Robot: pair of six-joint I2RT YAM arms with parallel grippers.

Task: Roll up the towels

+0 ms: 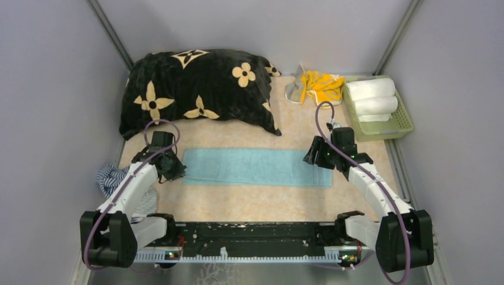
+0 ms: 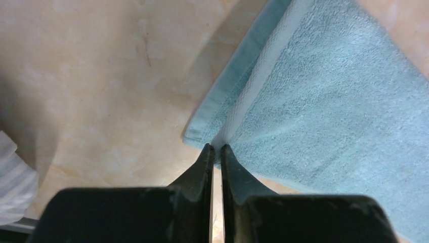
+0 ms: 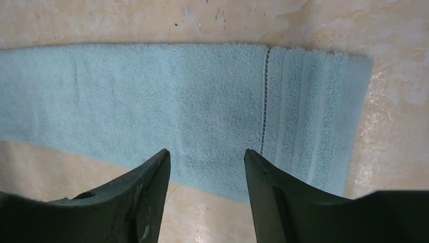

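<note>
A long light-blue towel [image 1: 249, 166] lies flat across the middle of the table, its right end showing parallel ridged bands [image 3: 313, 116] in the right wrist view. At its left end my left gripper is shut on a pale hemmed edge of the towel, with a strip of the layer beneath showing beside it. Over the towel's right end, my right gripper hangs open, nothing between its fingers.
A black patterned pillow [image 1: 172, 95] fills the back left. A yellow-grey cloth [image 1: 321, 87] and a green basket [image 1: 404, 122] with rolled white towels [image 1: 371, 89] sit back right. Striped cloths [image 1: 110, 178] lie front left. The front strip is otherwise clear.
</note>
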